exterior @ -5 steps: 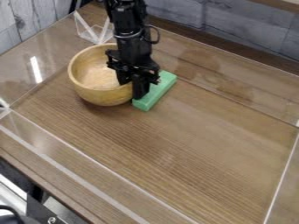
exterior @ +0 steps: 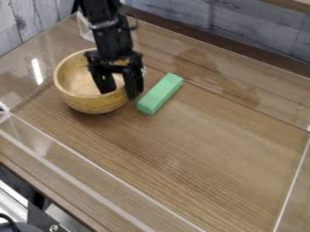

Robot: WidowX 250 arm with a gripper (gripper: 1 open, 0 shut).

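Note:
A wooden bowl (exterior: 82, 91) sits on the wooden table at the upper left, with a green elongated block (exterior: 160, 93) lying just to its right. My black gripper (exterior: 120, 83) reaches from the top edge down to the bowl's right part, its dark fingers over or inside the bowl. The fingers look apart; I cannot make out anything between them.
The wooden table (exterior: 206, 163) is clear to the right and in front. A pale translucent item stands at the top left behind the bowl. A dark edge shows at the lower left.
The gripper has shifted slightly left and its fingers now look more spread over the bowl. The green block is in much the same place, but the bowl has shifted slightly left.

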